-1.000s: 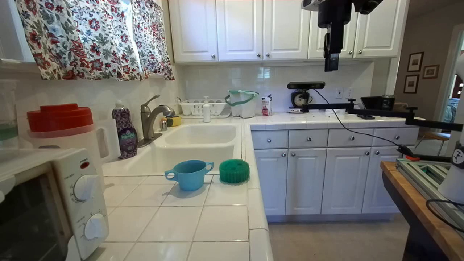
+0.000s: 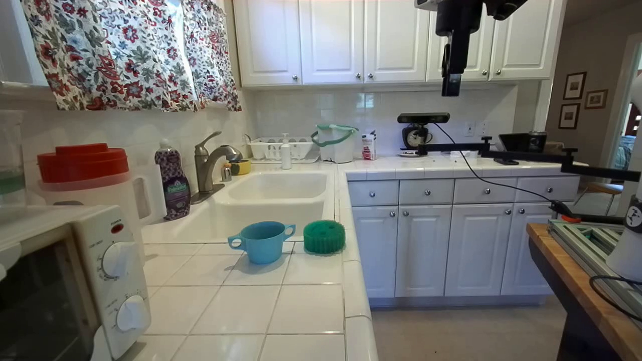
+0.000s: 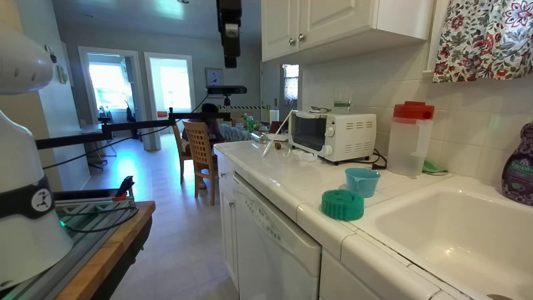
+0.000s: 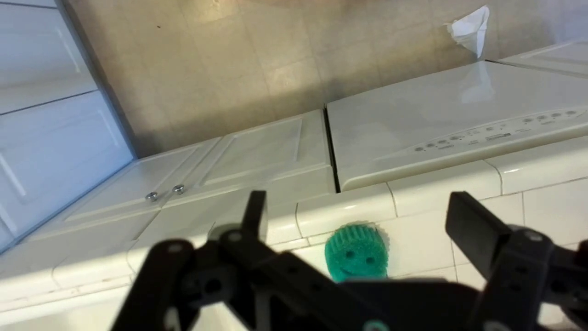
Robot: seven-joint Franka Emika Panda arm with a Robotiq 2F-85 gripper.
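High above the counter hangs my gripper, seen edge-on in the first exterior view. In the wrist view its black fingers are spread wide, and the gripper is open and empty. A round green scrubber rests on the white tiles near the counter's front edge. From the wrist its smiling face shows between and well below the fingers. Just beside it stands a blue two-handled cup, upright, its inside partly visible from the exterior views. The cup cannot be made out in the wrist view.
A white sink borders the scrubber's side of the counter. A toaster oven, a red-lidded pitcher and a purple soap bottle stand along the counter. Bare tiles lie in front of the cup.
In the first exterior view my gripper has shifted slightly left and a touch higher. The cup and the scrubber have stayed put.
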